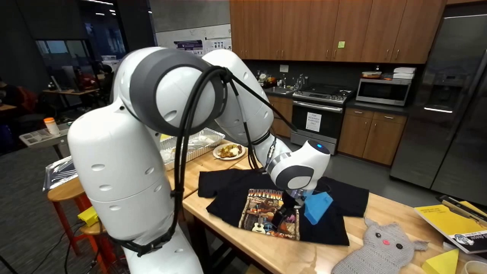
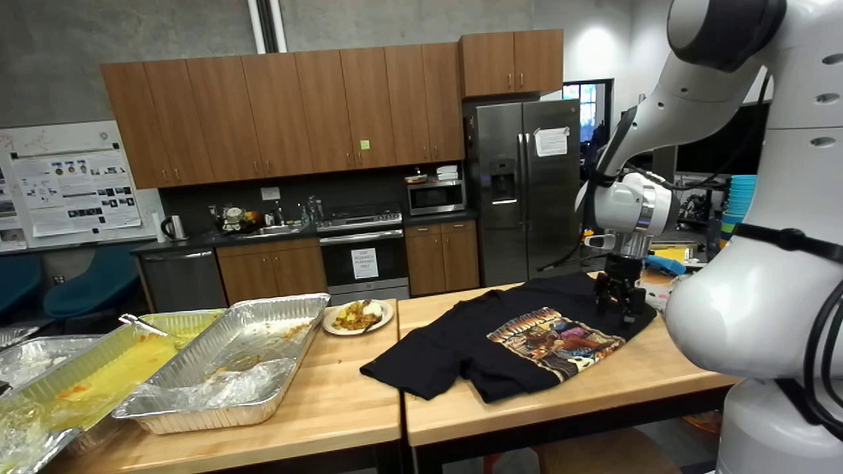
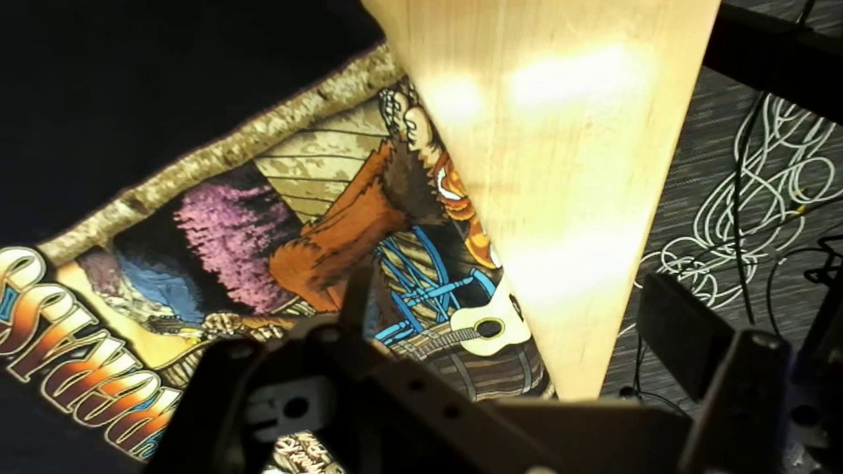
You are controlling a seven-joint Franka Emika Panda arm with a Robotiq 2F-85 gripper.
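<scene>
Spread over the wooden table is a black T-shirt (image 2: 442,347), its printed picture (image 1: 269,214) facing up. My gripper (image 1: 286,219) hangs low over the shirt near the lower end of the print, pointing downward. In exterior view 2 the gripper (image 2: 622,304) is seen over the shirt's far right part. From the wrist view, the fingers stand wide apart and nothing is between the fingers. The print (image 3: 332,229) and the shirt's slanting hem lie beneath, with the hem running along bare tabletop (image 3: 545,158). Whether the fingertips touch the cloth cannot be told.
A grey knitted toy (image 1: 382,246), a yellow block (image 1: 441,262) and a yellow book (image 1: 449,223) occupy the table's right end. Foil trays (image 2: 229,363) and a plate of food (image 2: 357,317) stand at the other end. The table's front edge is close.
</scene>
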